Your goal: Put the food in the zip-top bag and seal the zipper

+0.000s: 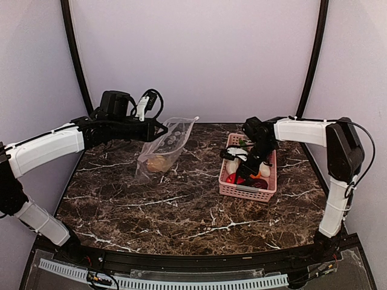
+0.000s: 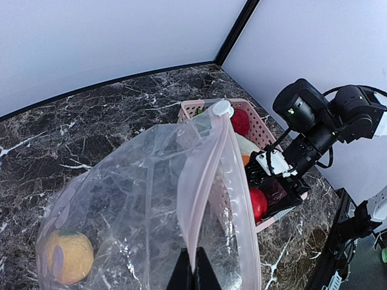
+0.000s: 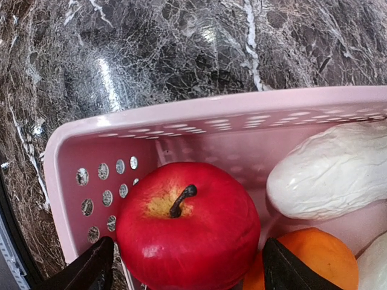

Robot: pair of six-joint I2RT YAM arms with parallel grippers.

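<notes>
A clear zip top bag (image 1: 166, 145) is held up at its top edge by my left gripper, which is shut; a yellow round food (image 2: 69, 257) lies inside it. My right gripper is down in the pink basket (image 1: 248, 192), its fingers part open on either side of a red apple (image 3: 184, 220). An orange food (image 3: 317, 257) and white elongated items (image 3: 326, 169) lie beside the apple. The top view shows the arm hiding much of the basket's contents.
The dark marble table (image 1: 175, 217) is clear in front of and between the bag and basket. Pale walls stand at the back and both sides.
</notes>
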